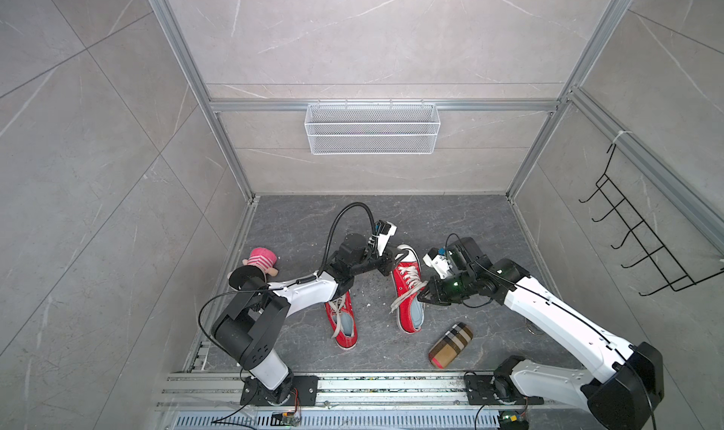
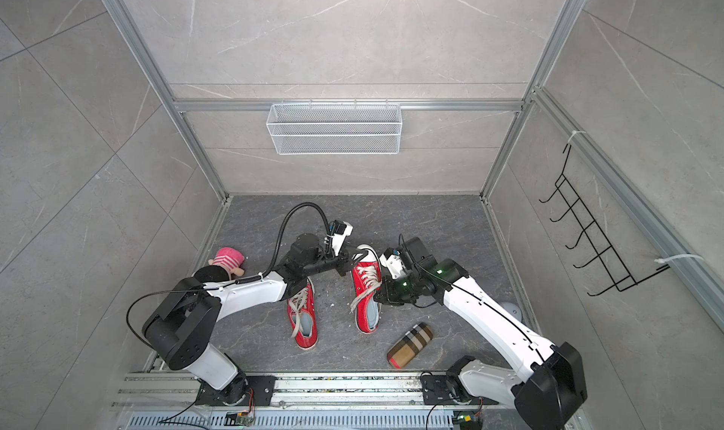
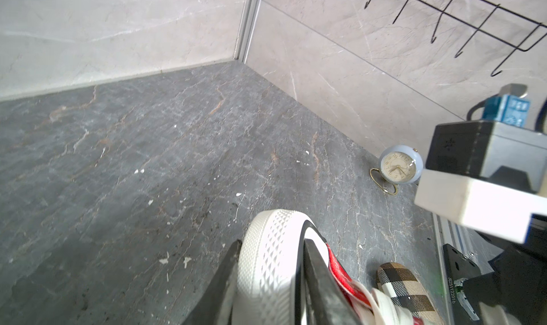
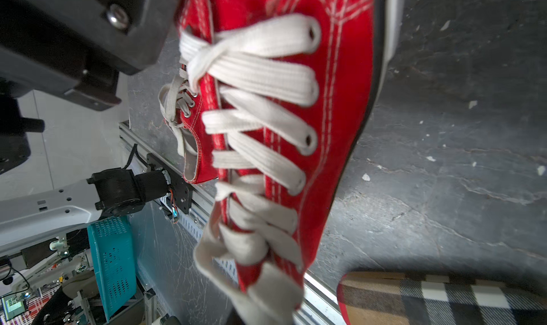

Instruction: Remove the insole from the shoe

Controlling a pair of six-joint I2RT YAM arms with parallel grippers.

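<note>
A red sneaker [image 1: 405,274] with white laces lies between my grippers, toe toward the back wall, a pale grey insole [image 1: 415,313] showing in its opening. At its white toe [image 3: 272,256], my left gripper is part open, one finger on each side of the rubber. My right gripper [image 1: 423,297] is at the shoe's right side, by the edge of the opening. It appears shut; its fingertips are hidden, so anything thin between them cannot be seen. In the right wrist view, loose laces [image 4: 265,79] run across the upper.
A second red sneaker [image 1: 344,326] stands left of the first. Front right lies a plaid item [image 1: 451,345]; a small clock [image 3: 400,164] stands near the right wall. A pink striped doll [image 1: 261,258] is at far left. The floor behind the shoes is clear.
</note>
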